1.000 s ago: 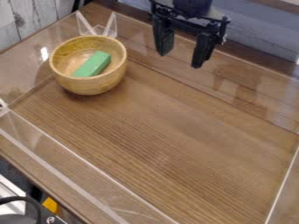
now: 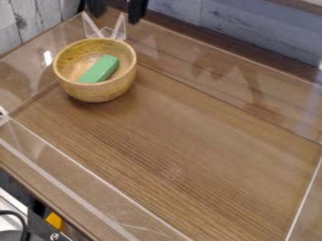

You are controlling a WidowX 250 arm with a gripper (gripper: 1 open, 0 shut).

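A yellow wooden bowl (image 2: 98, 89) sits on the table at the upper left, with a green block (image 2: 101, 69) lying inside it. The dark gripper (image 2: 116, 9) is mostly cut off by the top edge, above and behind the bowl; its fingers are too dark and cropped to read.
The wooden table (image 2: 201, 160) is bare across the middle and right. A wall runs along the back. A black cable and a small yellow object (image 2: 53, 221) are at the bottom left edge.
The gripper has moved up and to the left from over the back middle of the table, mostly out of the frame. The bowl and green block have not moved.
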